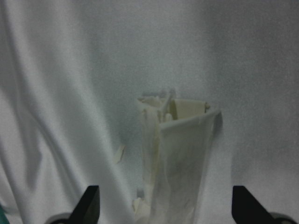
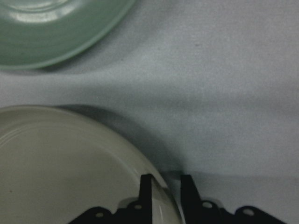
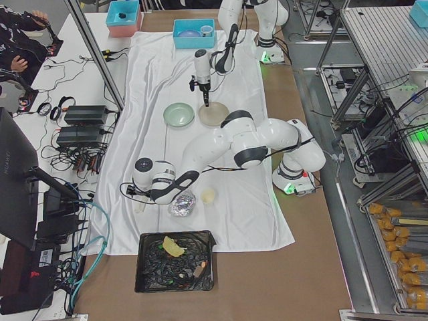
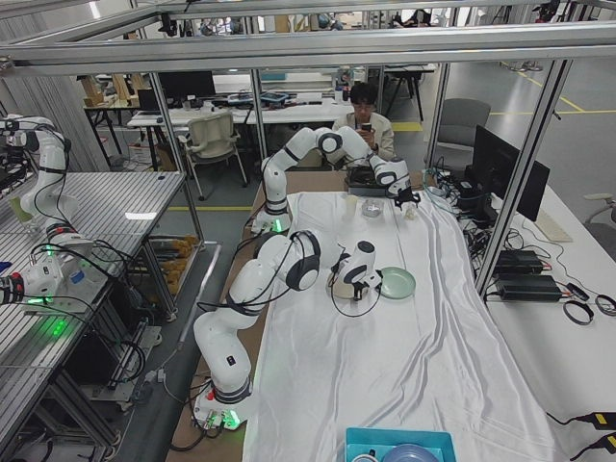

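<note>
In the left wrist view a crumpled cream paper piece [image 1: 182, 158] stands on the white cloth, between the spread fingers of my open left gripper, with small scraps beside it. In the right wrist view my right gripper is at the rim of a beige plate [image 2: 70, 168]; its fingertips are a narrow gap apart, one over the rim, and whether it grips the rim is unclear. A green plate [image 2: 56, 28] lies next to it.
A black lined tray [image 3: 175, 274] is at the near edge. A foil item [image 3: 182, 204] and small cream cup [image 3: 207, 196] stand beside the left arm. A blue bin [image 3: 193, 40] sits at the far end.
</note>
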